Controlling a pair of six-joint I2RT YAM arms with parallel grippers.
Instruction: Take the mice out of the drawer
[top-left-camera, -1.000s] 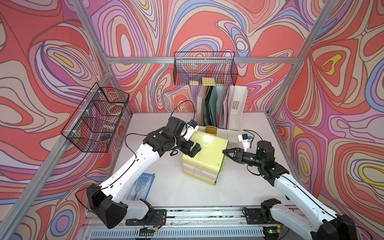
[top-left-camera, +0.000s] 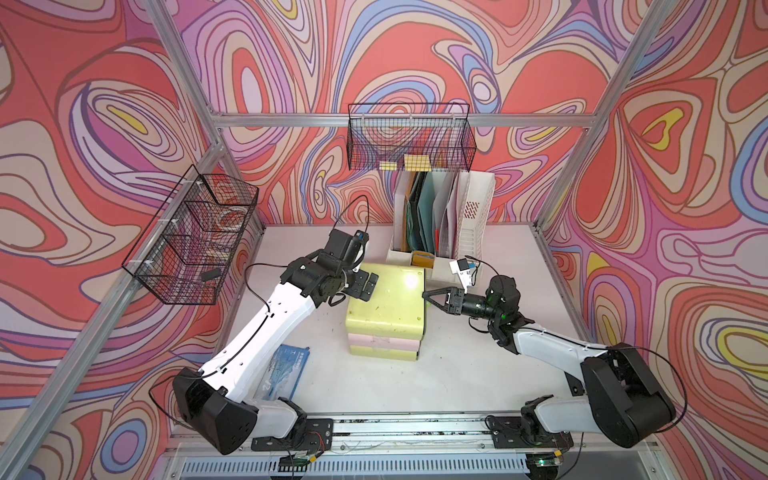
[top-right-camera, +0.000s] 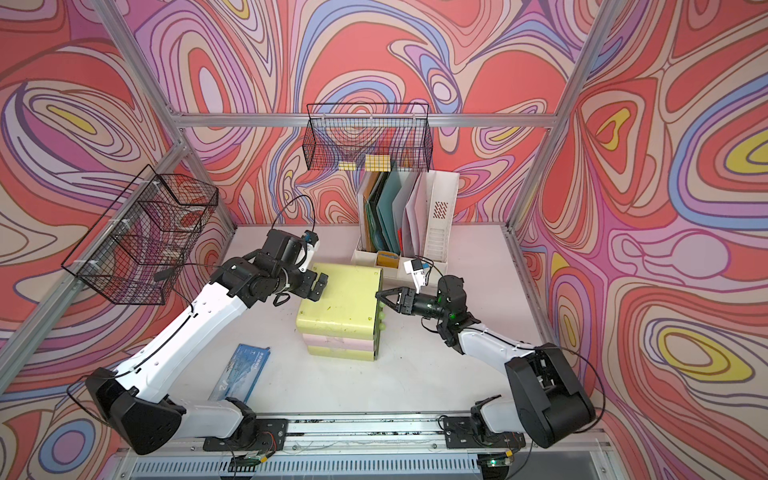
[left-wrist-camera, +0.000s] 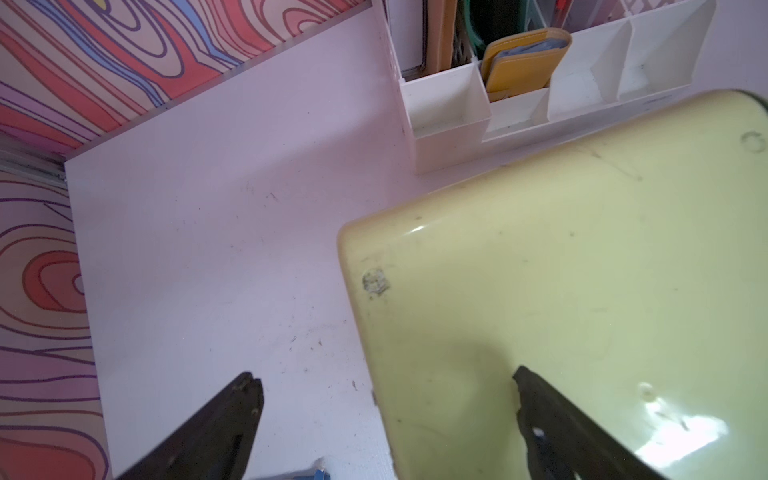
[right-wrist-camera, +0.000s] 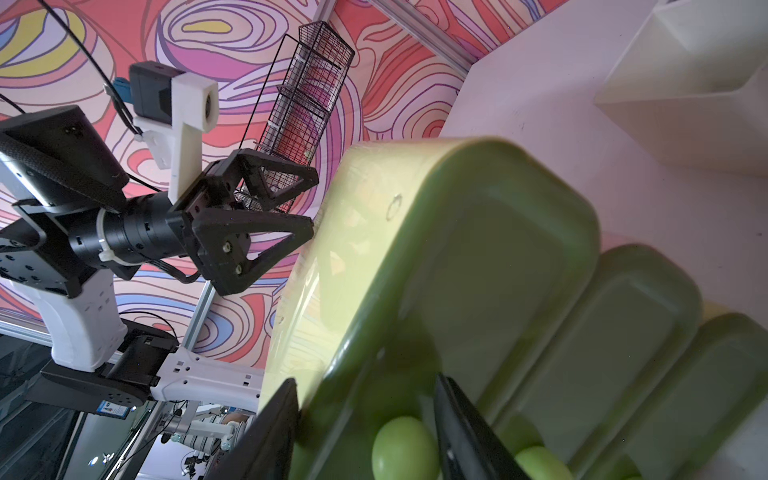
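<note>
A yellow-topped drawer unit stands mid-table, its green drawer fronts facing right. All the drawers in sight look shut, and no mice are visible. My left gripper is open over the left edge of the top, one finger over the yellow surface and the other past the edge. On the opposite side, my right gripper is at the upper front edge with its fingers apart. The top drawer's green round knob appears between those fingers, close to one; contact cannot be told. A lower knob shows beyond.
Behind the unit is a white organizer with upright folders and a tan wallet. A blue packet lies at front left. Wire baskets hang on the frame. Table space right of the unit is clear.
The drawer unit has slid left and turned to sit straighter. My right gripper has moved left along with its front; my left gripper has also shifted left and a little up in view.
</note>
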